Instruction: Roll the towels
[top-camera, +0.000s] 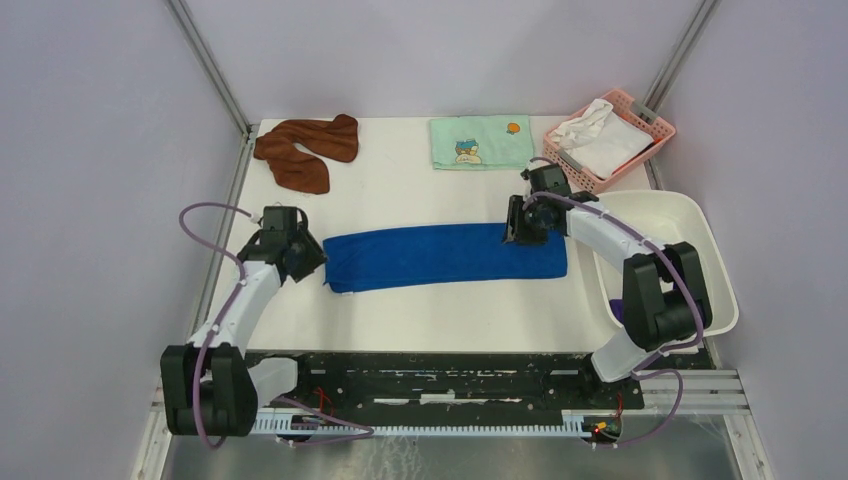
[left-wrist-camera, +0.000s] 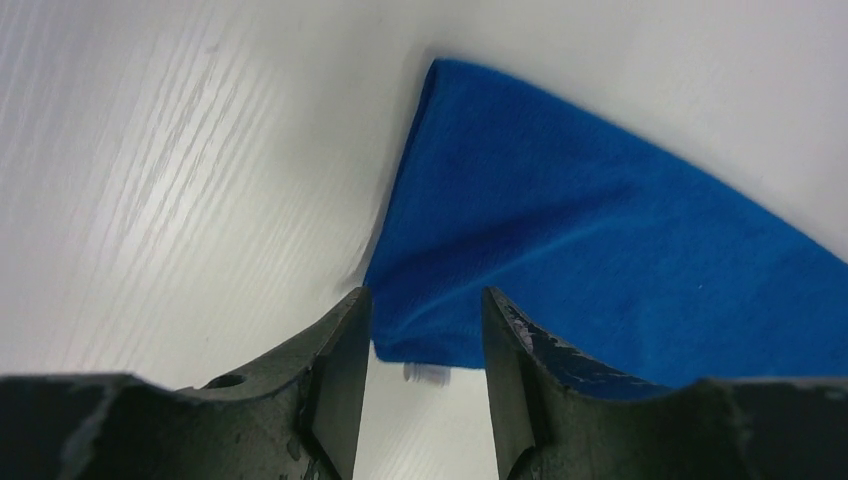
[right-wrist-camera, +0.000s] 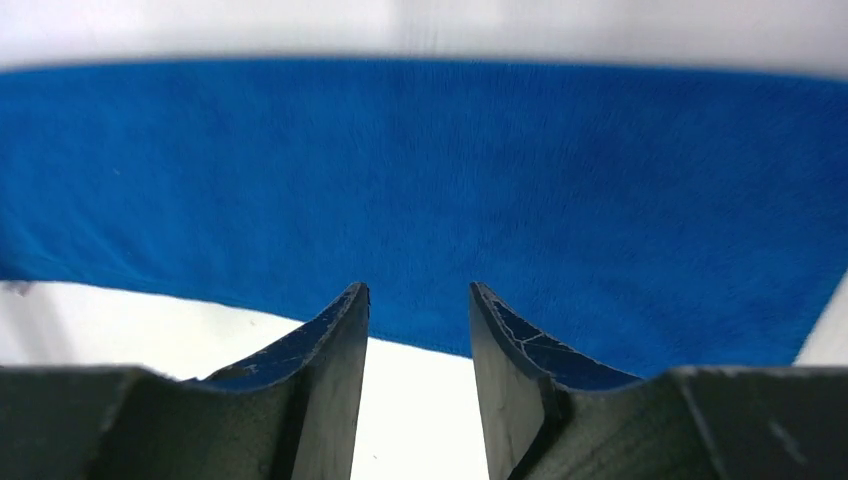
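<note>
A blue towel (top-camera: 430, 257) lies as a long flat strip across the middle of the white table. Its left end (left-wrist-camera: 480, 180) shows a diagonal crease and a folded near corner beside a small pale tag. Just off that end hovers my left gripper (top-camera: 318, 262), and in the left wrist view its fingers (left-wrist-camera: 335, 380) stand apart with nothing between them. My right gripper (top-camera: 522, 238) is over the towel's right part. The right wrist view shows its fingers (right-wrist-camera: 330, 370) spread above the cloth (right-wrist-camera: 420, 200), gripping nothing.
At the back lie a brown cloth (top-camera: 290, 152) and a folded green towel (top-camera: 482, 143). A pink basket (top-camera: 598, 183) holding white cloths stands back right, in front of it a large white bin (top-camera: 725, 285) with something purple inside. Bare table lies in front of the towel.
</note>
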